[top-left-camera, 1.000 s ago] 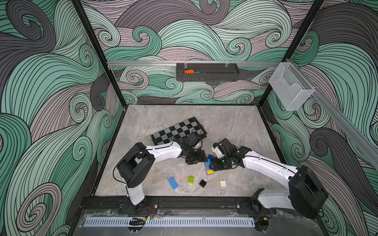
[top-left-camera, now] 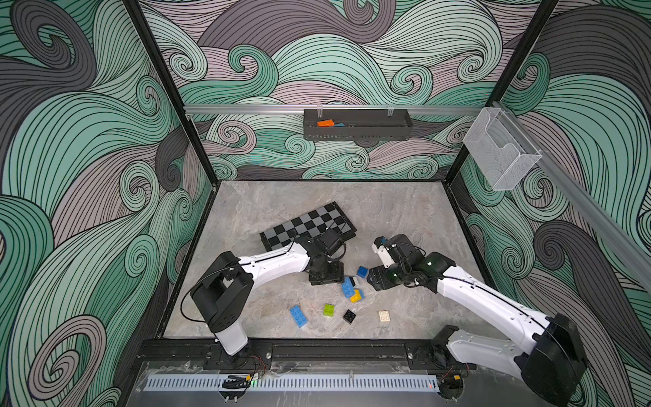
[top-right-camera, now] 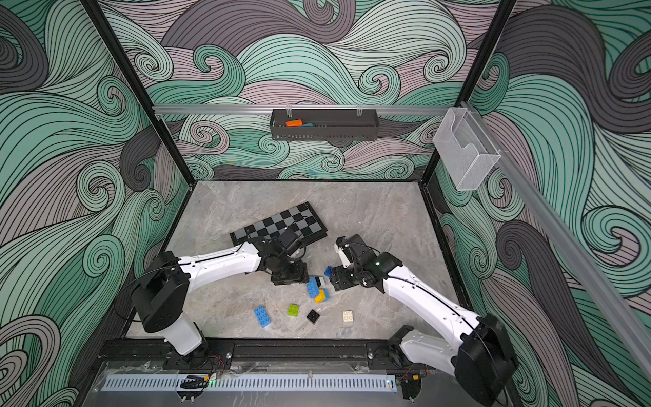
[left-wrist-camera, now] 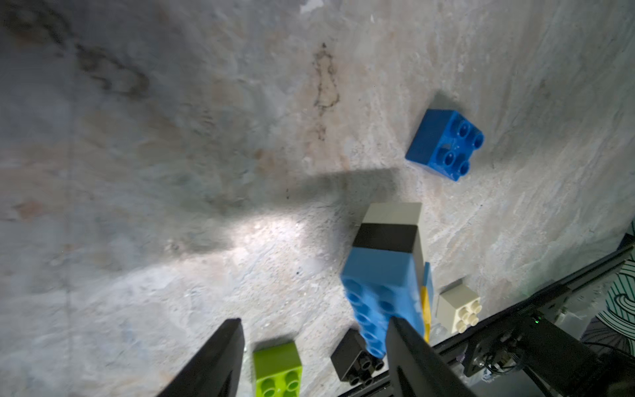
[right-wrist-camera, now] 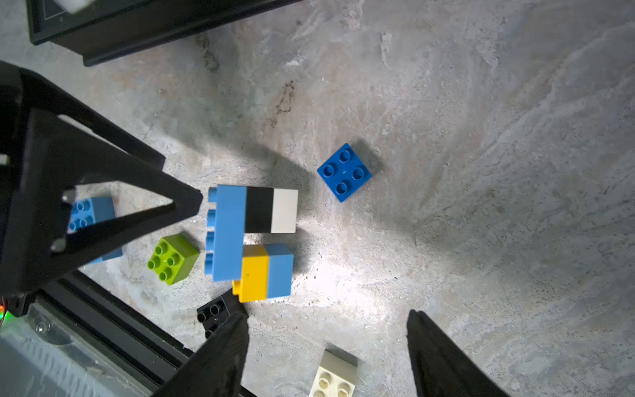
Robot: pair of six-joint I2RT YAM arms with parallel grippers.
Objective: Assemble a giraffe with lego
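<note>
The joined bricks (right-wrist-camera: pixel 228 231) lie tipped over between my grippers: a long light-blue brick with its studs facing left in the right wrist view, a black and a white brick behind one end, yellow and light-blue ones behind the other. My left gripper is open, its fingers apart with table, loose bricks and part of the joined bricks showing between them. Close to the studded side is a left fingertip (right-wrist-camera: pixel 188 201). My right gripper stands open and empty, to the right of the joined bricks. A loose dark-blue brick (right-wrist-camera: pixel 344 172) sits just behind them.
Toward the front edge lie a light-blue brick (top-left-camera: pixel 298 315), a lime brick (top-left-camera: pixel 329 310), a black brick (top-left-camera: pixel 349 316) and a cream brick (top-left-camera: pixel 384 316). A checkered board (top-left-camera: pixel 308 226) lies behind the left arm. Right rear table is free.
Both grippers have drawn apart, the right one backing off to the right. The joined bricks are now slightly farther left.
</note>
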